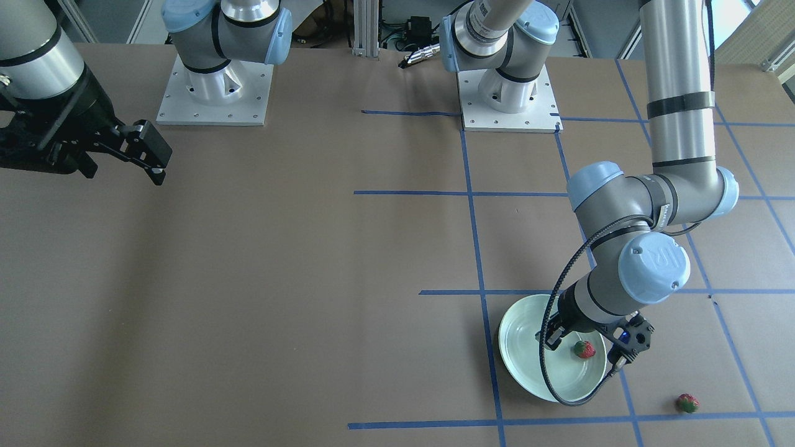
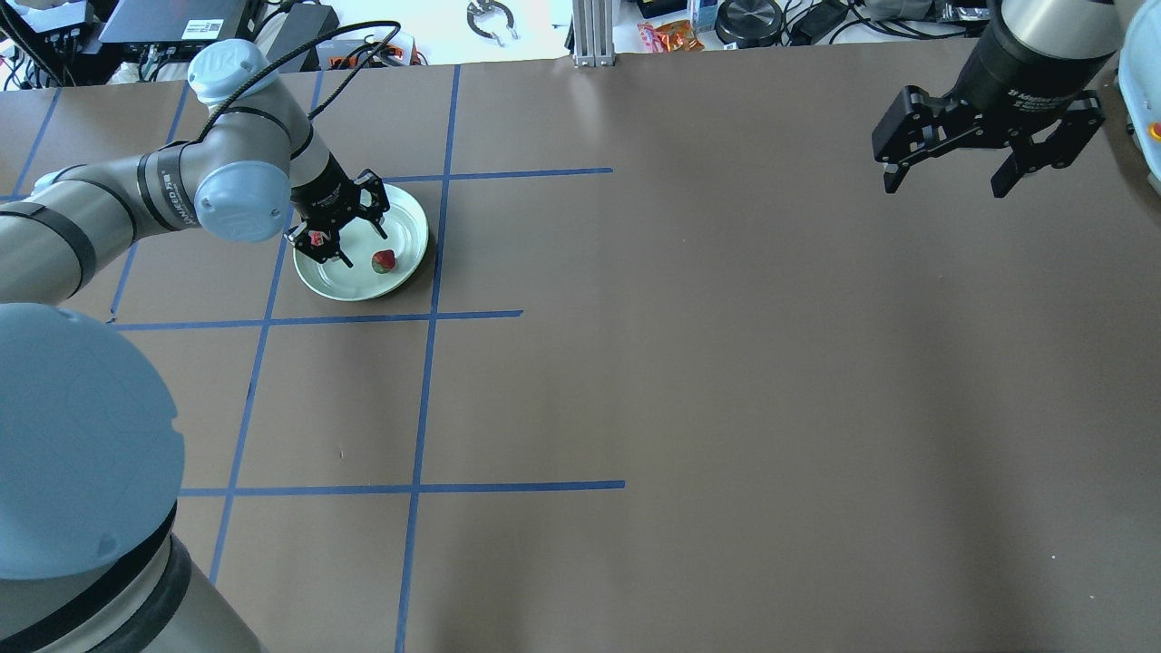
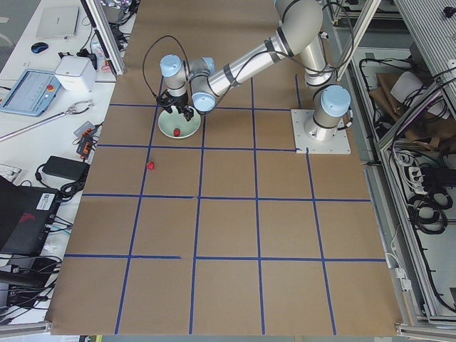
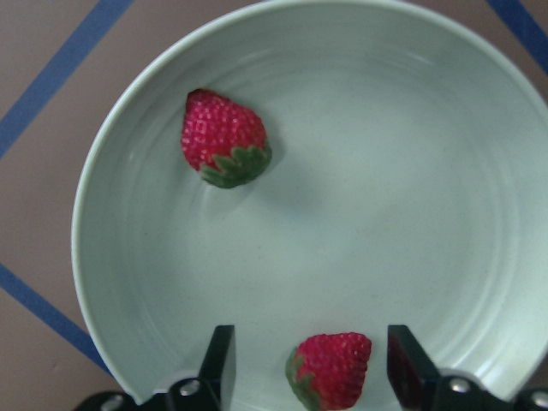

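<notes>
The pale plate [image 1: 525,350] holds two strawberries in the left wrist view: one [image 4: 221,137] at upper left, another [image 4: 334,368] between the fingertips of my gripper, with gaps either side. The gripper is open and over the plate, pointing down. The front view shows one strawberry [image 1: 584,349] on the plate; the wrist hides part of it. A further strawberry [image 1: 687,403] lies on the table outside the plate.
A second, black gripper [image 2: 985,152] on another arm hangs over the table's far side, away from the plate. The taped table [image 1: 320,261] is otherwise largely clear. Laptops, cables and other clutter lie beyond the table's edge.
</notes>
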